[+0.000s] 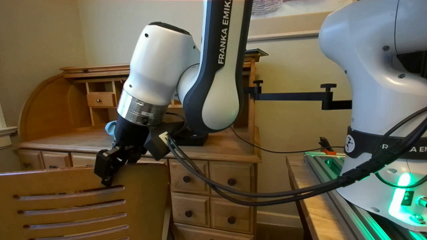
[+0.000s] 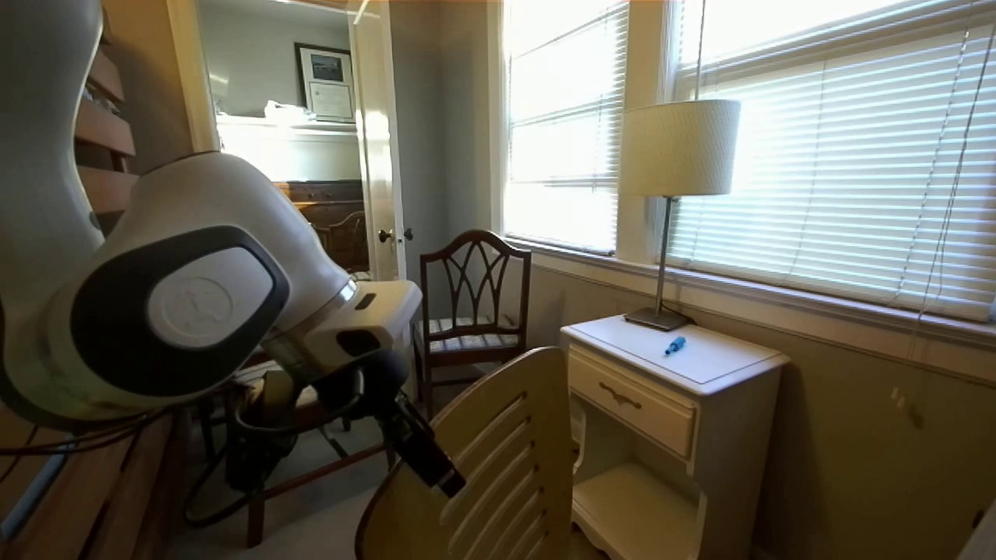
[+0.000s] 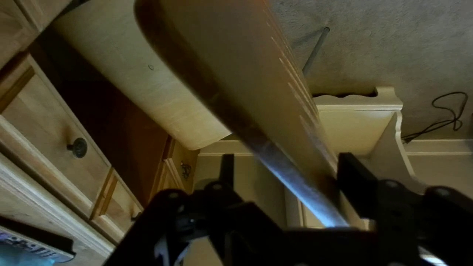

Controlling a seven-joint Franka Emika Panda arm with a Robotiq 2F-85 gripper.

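The chair's slatted wooden back (image 1: 146,192) stands at lower left in exterior view 1. My gripper (image 1: 106,176) points down at its top edge. In the wrist view the chair back (image 3: 248,88) runs diagonally between the spread fingers of my gripper. A clear gap separates the left finger (image 3: 227,170) from the wood. The right finger (image 3: 352,175) lies close against the slatted face; contact cannot be made out. From exterior view 2, my gripper (image 2: 443,471) overlaps the upper part of the chair back (image 2: 523,411).
Behind the arm is a wooden roll-top desk (image 1: 212,154), a light blue object (image 1: 110,128) on it. A white nightstand (image 2: 644,420) with a lamp (image 2: 682,149) and blue marker (image 2: 675,345) stands beyond the chair. Another chair (image 2: 476,299) is farther back.
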